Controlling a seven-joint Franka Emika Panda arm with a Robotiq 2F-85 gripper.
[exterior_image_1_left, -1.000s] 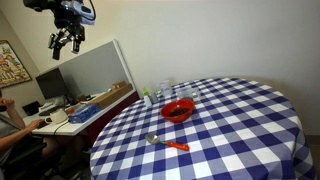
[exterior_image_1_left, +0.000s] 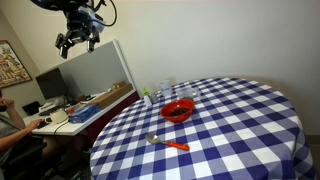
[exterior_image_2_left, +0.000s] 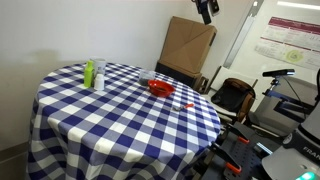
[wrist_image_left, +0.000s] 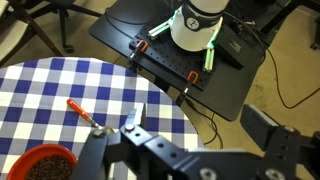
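Observation:
High above the left of the table, my gripper (exterior_image_1_left: 77, 48) hangs open, its fingers apart and nothing between them. It also shows at the top of exterior view 2. In the wrist view my gripper looks down past the table's edge to the floor and the robot's base. A red bowl (exterior_image_1_left: 177, 116) with dark small contents (wrist_image_left: 45, 167) rests on the blue checkered cloth (exterior_image_1_left: 230, 128). Nearer the front lies a spoon with an orange-red handle (exterior_image_1_left: 176, 146), well below and apart from the gripper.
Toward the back stand a green bottle (exterior_image_2_left: 88, 74), a white bottle (exterior_image_2_left: 99, 83) and clear containers (exterior_image_2_left: 147, 77). The black robot base plate (wrist_image_left: 225, 80) is beside the table. Much of the checkered tabletop is clear.
My gripper has shifted a little to the right in exterior view 1 and tilted slightly. The bowl and spoon have not moved.

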